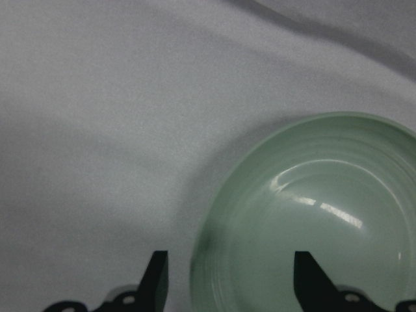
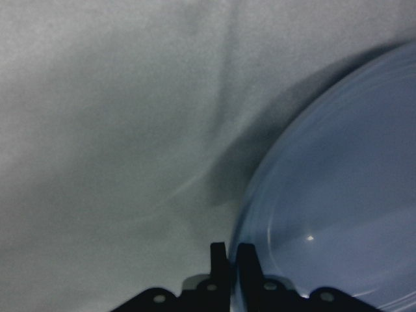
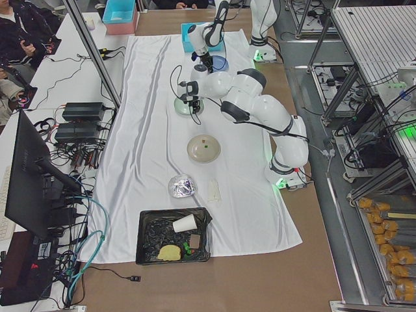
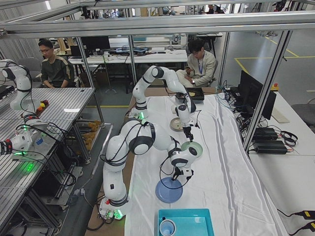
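Note:
A pale green plate [image 1: 338,247] fills the lower right of the left wrist view; my left gripper hangs open over its left rim, one finger outside, the other above the inside. In the right wrist view a blue plate [image 2: 338,182] has its rim between the fingertips of my right gripper, which are nearly together on it. A beige plate [image 3: 203,148] and a crumpled foil piece [image 3: 181,186] lie on the white cloth.
A black lined tray [image 3: 153,235] with a white cup and other items sits at one end; a turquoise tray [image 4: 192,221] with a mug at the other. The cloth beside the plates is mostly clear.

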